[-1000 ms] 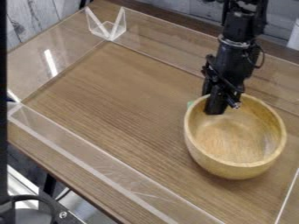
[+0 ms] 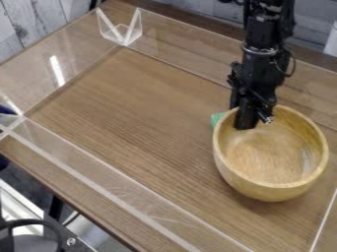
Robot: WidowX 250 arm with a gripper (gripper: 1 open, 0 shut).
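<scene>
A large yellow-tan wooden or plastic bowl (image 2: 270, 162) stands on the right of the wooden table. The black arm comes down from the top, and its gripper (image 2: 245, 111) is at the bowl's upper-left rim, shut on it; the fingertips are partly hidden. A small green object (image 2: 218, 120) lies just left of the bowl, partly hidden by it.
The wooden table (image 2: 118, 118) is mostly clear in the middle and left. A clear, V-shaped plastic object (image 2: 120, 30) stands at the back left. Dark cables and parts lie beyond the table's left edge at the bottom-left corner.
The bowl has shifted slightly right since a second ago, with the gripper staying at its rim.
</scene>
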